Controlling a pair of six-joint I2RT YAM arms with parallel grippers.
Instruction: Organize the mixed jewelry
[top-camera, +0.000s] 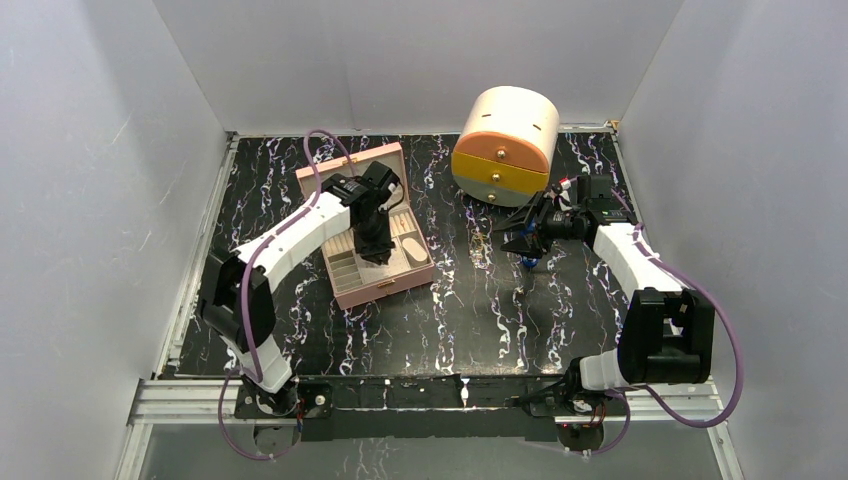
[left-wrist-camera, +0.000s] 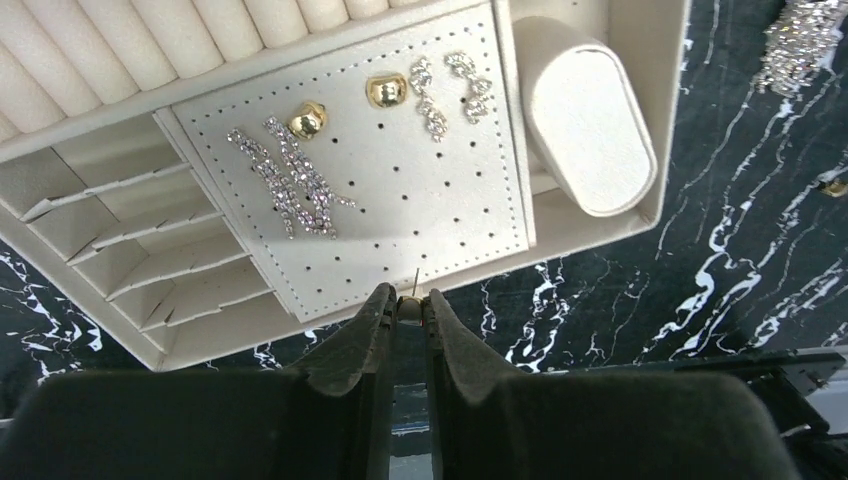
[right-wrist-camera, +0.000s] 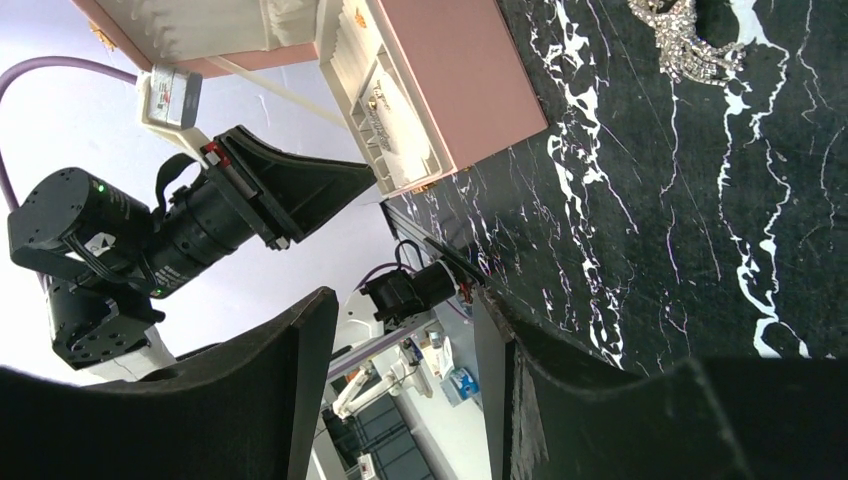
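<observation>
The pink jewelry box (top-camera: 355, 298) stands open at centre-left. My left gripper hangs over its pinboard (left-wrist-camera: 380, 200), shut on a small gold earring with a thin post. On the board sit two gold studs (left-wrist-camera: 385, 89), a pair of short crystal earrings (left-wrist-camera: 430, 105) and a long crystal pair (left-wrist-camera: 300, 185). The padded oval piece (left-wrist-camera: 595, 130) fills the right compartment. More sparkly jewelry (right-wrist-camera: 690, 50) lies on the marble right of the box. My right gripper is part open above the table, empty.
A rounded cabinet (top-camera: 505, 120) with coloured drawers stands at the back right. Ring rolls (left-wrist-camera: 140, 40) and divided slots (left-wrist-camera: 150, 240) share the box. The table's front middle is clear apart from small scattered pieces.
</observation>
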